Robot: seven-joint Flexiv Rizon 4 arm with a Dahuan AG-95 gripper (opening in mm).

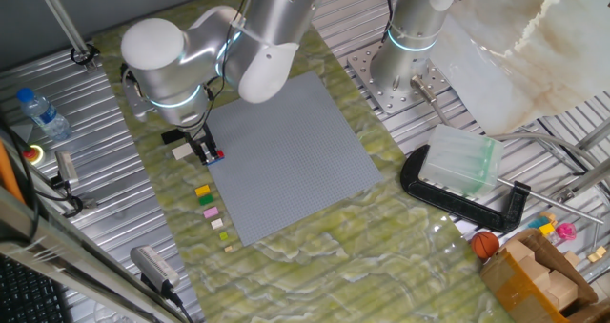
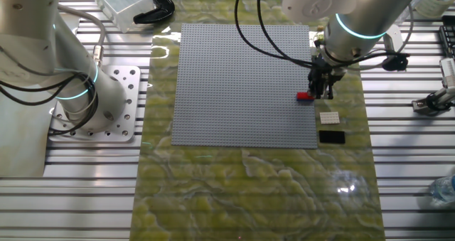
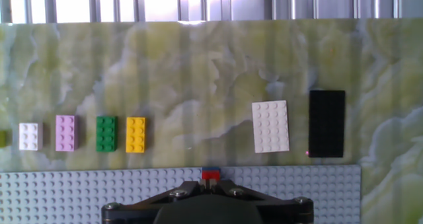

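At one edge of the grey baseplate [image 1: 295,161] a red brick [image 1: 220,154] shows right beside my gripper [image 1: 209,156], with a bit of a blue brick [image 1: 213,160] low next to it. From the opposite side, the red brick [image 2: 304,96] lies over the plate, left of my dark gripper [image 2: 320,92]. In the wrist view the red brick [image 3: 211,175] appears at the tips of my gripper, and a dark blue brick [image 3: 211,168] is visible just past it. The fingers' inner faces are hidden, so whether they grip the red brick cannot be told.
Off the plate's edge lie a yellow brick [image 3: 135,135], green brick [image 3: 106,133], pink brick [image 3: 66,133], small white brick [image 3: 30,137], larger white brick [image 3: 270,127] and black brick [image 3: 326,123]. A black clamp [image 1: 457,204] stands right of the plate. Most of the plate is bare.
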